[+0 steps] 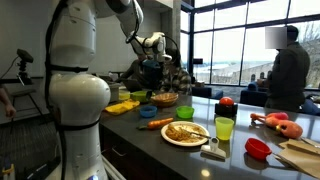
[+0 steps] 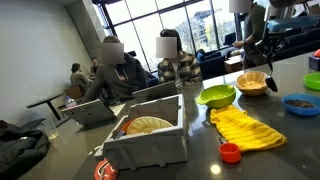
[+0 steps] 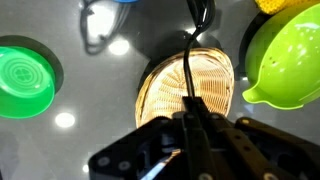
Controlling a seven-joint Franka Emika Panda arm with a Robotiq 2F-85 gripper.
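My gripper is shut on the handle of a black utensil, whose dark head reaches the top edge of the wrist view. Below it in that view lies a round wicker basket, partly covered by the gripper. In exterior view 2 the utensil hangs down at the right side of the basket. Exterior view 1 shows the gripper low over the far part of the table, above the basket. Whether the utensil touches anything is unclear.
Green bowls stand either side of the basket, with a yellow towel and blue bowl nearby. A grey bin, a plate of food and a red bowl stand farther off. A person stands behind the table.
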